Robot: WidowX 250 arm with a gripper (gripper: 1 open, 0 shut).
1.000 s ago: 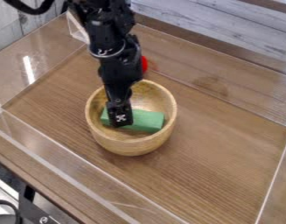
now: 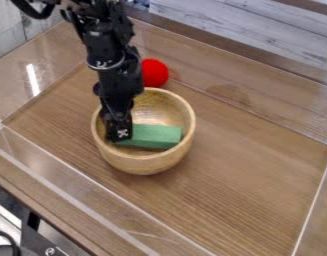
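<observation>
A wooden bowl (image 2: 174,106) sits near the middle of the table, holding a green rectangular block (image 2: 158,136). The black gripper (image 2: 120,128) reaches down from the top left into the bowl's left side, its tip beside the block's left end. Whether its fingers are open or shut, or touch the block, I cannot tell.
A red round object (image 2: 154,72) lies just behind the bowl. The wooden table (image 2: 253,175) is clear to the right and front. Its left edge borders a metal frame at the lower left.
The gripper has shifted left and slightly up compared with about a second ago, and the bowl sits a little further left, the block showing more plainly.
</observation>
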